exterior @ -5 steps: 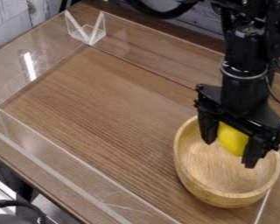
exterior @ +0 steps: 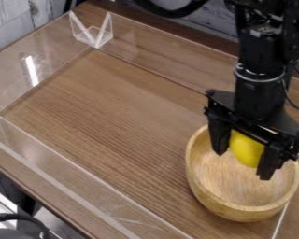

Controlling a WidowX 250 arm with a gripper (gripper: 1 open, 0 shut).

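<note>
My black gripper (exterior: 247, 140) hangs over a round light-wood bowl (exterior: 227, 198) at the right, its fingers down at the bowl's back part on either side of a yellow object (exterior: 246, 149). Whether the fingers are closed tight on the yellow object I cannot tell, and part of it is hidden behind them.
A wooden table (exterior: 102, 131) with clear side panels fills the view, mostly bare to the left and middle. A small clear angular piece (exterior: 92, 30) stands at the back left. Black cables (exterior: 15, 224) lie at the front left corner.
</note>
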